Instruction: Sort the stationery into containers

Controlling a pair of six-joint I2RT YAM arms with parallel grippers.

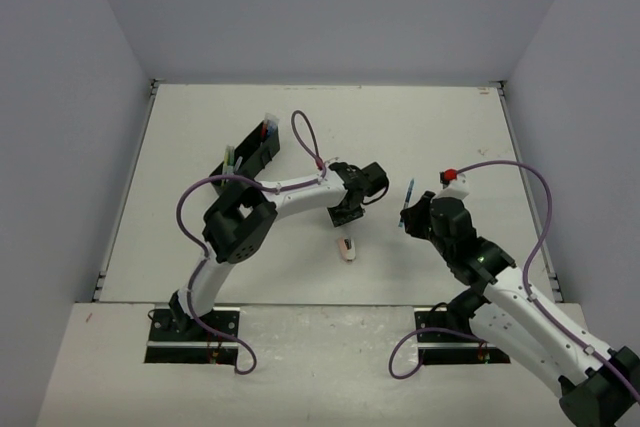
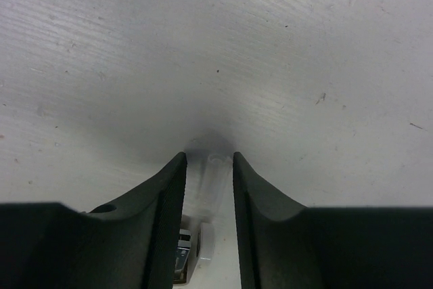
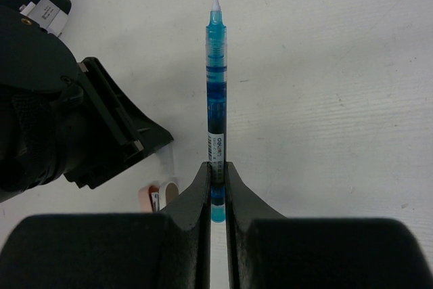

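A translucent strip lies on the table, one end touching or close to a pink and white item. Over that strip is my left gripper, its fingers parted and the strip showing in the gap; contact with either finger cannot be made out. My right gripper is shut on a blue pen, gripping it near its lower end with the tip pointing away. At the left stands a black container holding green, red and blue stationery.
The left arm reaches across the middle, close to the right gripper's left side. Bare table stretches across the back right, and the front left is clear too. Grey walls bound the table.
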